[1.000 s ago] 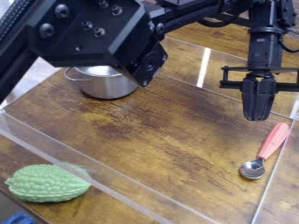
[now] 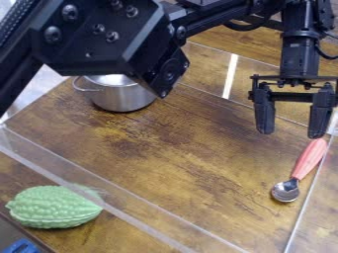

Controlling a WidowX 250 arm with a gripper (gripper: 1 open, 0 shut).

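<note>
My gripper [image 2: 292, 117] hangs at the right, its two black fingers spread wide with nothing between them, above a spoon [image 2: 286, 190] with a pink handle that lies on the wooden surface below it. A steel pot [image 2: 122, 99] stands at the upper left, partly behind the arm. A pale green bumpy vegetable [image 2: 53, 208], like a bitter melon, lies at the lower left.
The middle of the wooden surface [image 2: 158, 168] is clear. Clear tape strips cross it at the left and right. A small blue object [image 2: 19, 247] shows at the bottom left corner, and the arm spans the top.
The gripper has opened from shut, its fingers now wide apart. The spoon, pot and vegetable have not moved.
</note>
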